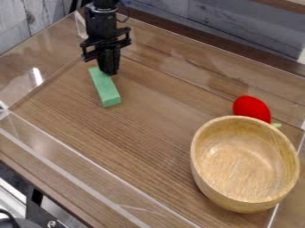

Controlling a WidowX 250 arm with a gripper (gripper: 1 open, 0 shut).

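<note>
My gripper (pixel 107 64), black and seen small at the top left, is low over the wooden table, at the upper end of a flat green bar (pixel 105 89). Its fingers look close together; whether it touches the bar or has anything between the fingers is too small to tell.
A large wooden bowl (pixel 243 162) fills the lower right. Above it lies a red round object (pixel 251 109) with a bit of green. The middle and lower left of the table (pixel 131 160) are clear.
</note>
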